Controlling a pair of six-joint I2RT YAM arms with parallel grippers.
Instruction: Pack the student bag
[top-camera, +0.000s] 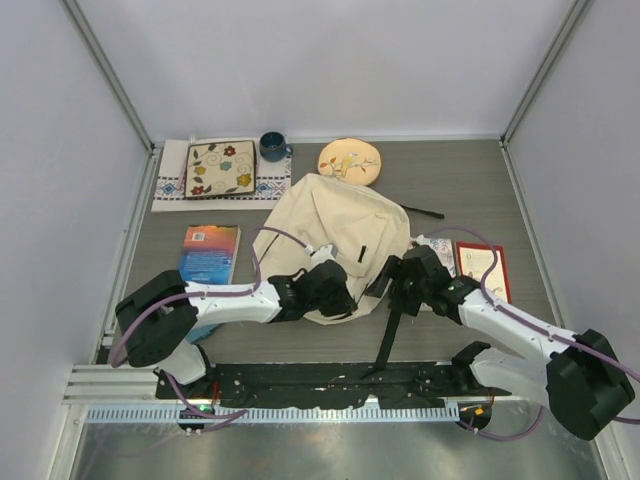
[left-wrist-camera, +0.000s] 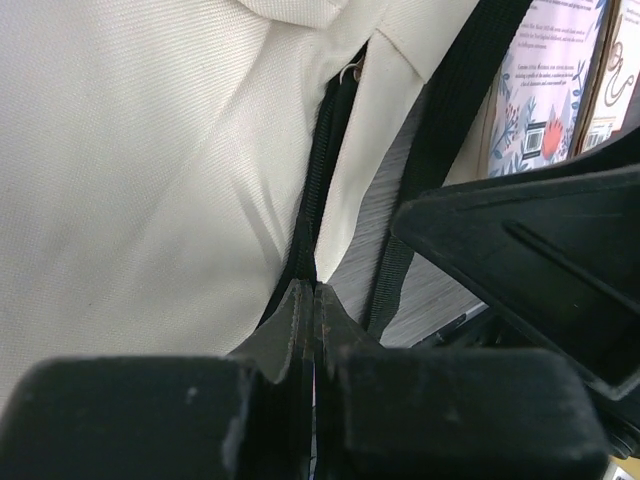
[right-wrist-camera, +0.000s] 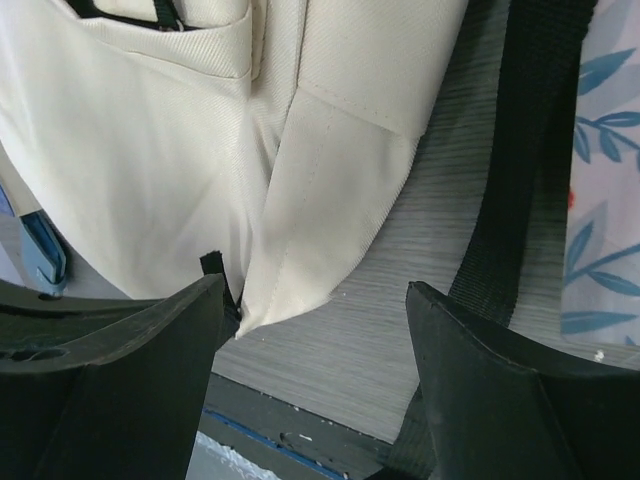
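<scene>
The cream canvas bag (top-camera: 315, 215) lies mid-table, its black zipper (left-wrist-camera: 325, 140) in the left wrist view. My left gripper is shut at the zip along the bag's near edge; whether anything thin is between its fingertips is unclear. My right gripper stands open just right of the left one, over the bag's near-right edge, next to the black strap (right-wrist-camera: 500, 220).
A blue book (top-camera: 205, 255) lies left, floral books (top-camera: 480, 270) right. A patterned mat (top-camera: 170, 205) with a floral case (top-camera: 220, 169), a mug (top-camera: 272, 146) and a round cushion (top-camera: 348, 160) sit at the back.
</scene>
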